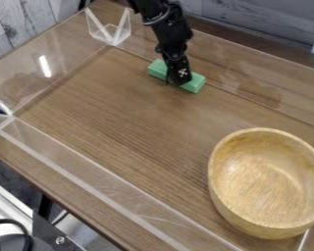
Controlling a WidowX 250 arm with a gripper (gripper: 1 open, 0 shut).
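The black robot arm reaches in from the top centre of the camera view, its gripper (176,71) pointing down onto a flat green block (191,84) on the wooden table. The fingertips are at the block, covering its middle. I cannot tell whether they hold it or how far apart they stand.
A large round wooden bowl (262,157) fills the lower right. A clear plastic container (109,26) stands at the upper left. The middle and left of the wooden table (107,127) are otherwise clear. Black cables lie at the lower left corner.
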